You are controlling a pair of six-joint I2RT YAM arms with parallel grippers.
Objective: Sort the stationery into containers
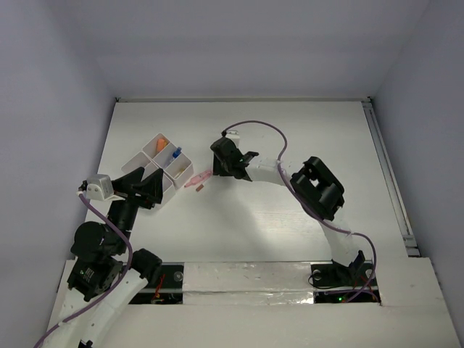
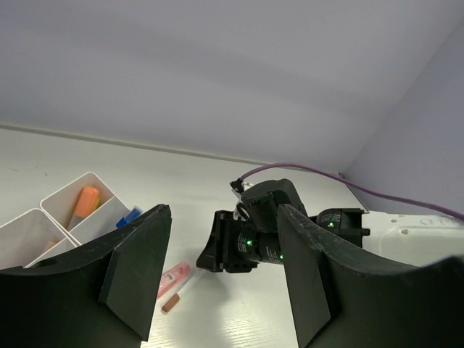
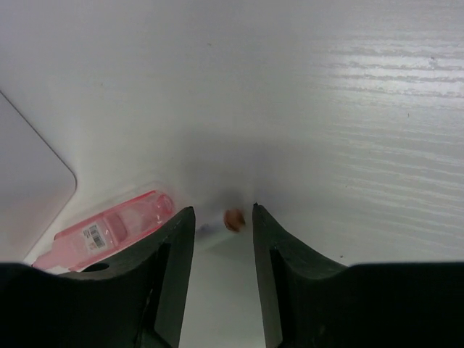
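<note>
On the table [image 1: 261, 217], my right gripper [image 1: 217, 168] is low over a slender pen with a brown end; in the right wrist view its fingers stand apart on either side of the pen's tip [image 3: 233, 220], contact unclear. A pink correction tape [image 3: 109, 230] lies beside the pen. My left gripper hangs left, near the white containers [image 1: 181, 172], its fingers apart with nothing visible between. The containers hold an orange item [image 1: 161, 144] and a blue item [image 1: 176, 153].
Walls bound the table at back and sides. The table's middle and right are largely clear.
</note>
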